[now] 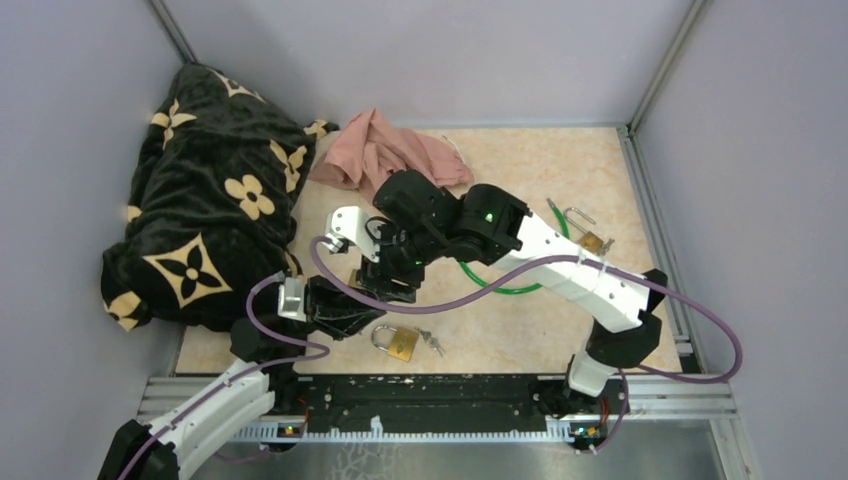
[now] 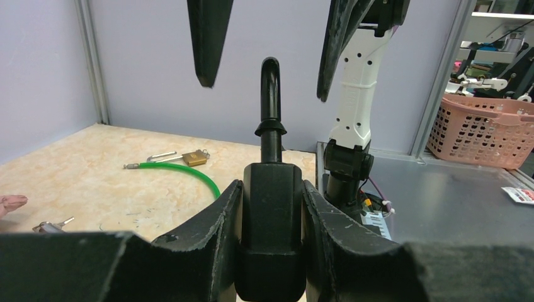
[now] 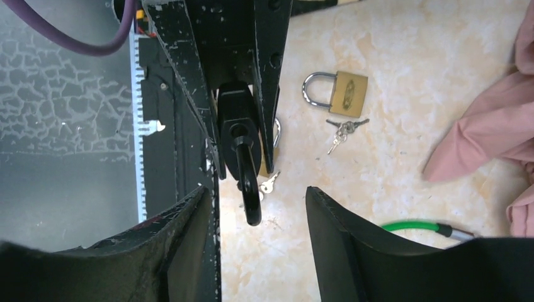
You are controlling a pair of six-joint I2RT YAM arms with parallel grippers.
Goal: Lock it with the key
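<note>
A black padlock-like object with an upright black bar (image 2: 271,233) is clamped in my left gripper (image 1: 350,318), whose fingers press its block from both sides in the left wrist view. In the right wrist view my right gripper stands part open, its fingers either side of the black bar (image 3: 249,182), apparently not closed on it. The left wrist view shows those fingers above and beside the bar's top. Brass padlocks (image 1: 402,344) (image 3: 348,94) and keys (image 1: 432,341) (image 3: 341,132) lie on the tabletop.
A patterned black cushion (image 1: 200,200) fills the left. A pink cloth (image 1: 385,150) lies at the back. A green cable lock (image 1: 510,289) and another padlock (image 1: 590,241) lie at the right. The right arm spans above the table, hiding part of the middle.
</note>
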